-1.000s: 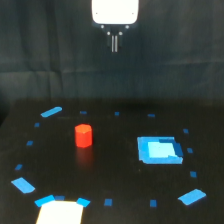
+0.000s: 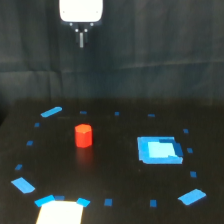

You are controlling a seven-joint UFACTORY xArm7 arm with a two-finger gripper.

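A red hexagonal block (image 2: 83,135) stands upright on the dark table, left of centre. My gripper (image 2: 83,45) hangs high above it at the top of the view, under a white housing; whether its narrow fingers are open or shut is too small to tell. To the right lies a blue-rimmed square (image 2: 144,150) with a white middle.
A pale, blue-edged object (image 2: 60,213) sits at the front left, cut off by the frame. Blue tape strips and small marks dot the table (image 2: 120,180), which is otherwise clear. A dark curtain hangs behind.
My gripper has moved left and slightly up, from above the middle of the table to above the red block. The objects on the table have not moved.
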